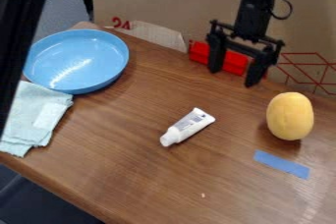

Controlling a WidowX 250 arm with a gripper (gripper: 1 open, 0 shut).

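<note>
My black gripper (235, 62) hangs at the top centre of the camera view, open, with its fingers apart in front of a red object (199, 53) by the cardboard backdrop. A white tube (187, 127) lies on the middle of the wooden table (144, 179). A yellow oval object (289, 116) rests at the right, with a short blue strip (281, 165) below it. A blue plate (77, 59) is at the upper left, above a folded pale cloth (35, 115).
A cardboard box wall (157, 2) runs along the back. A dark, blurred shape (19, 12) covers the upper left edge, close to the camera. The table's middle and front are mostly clear.
</note>
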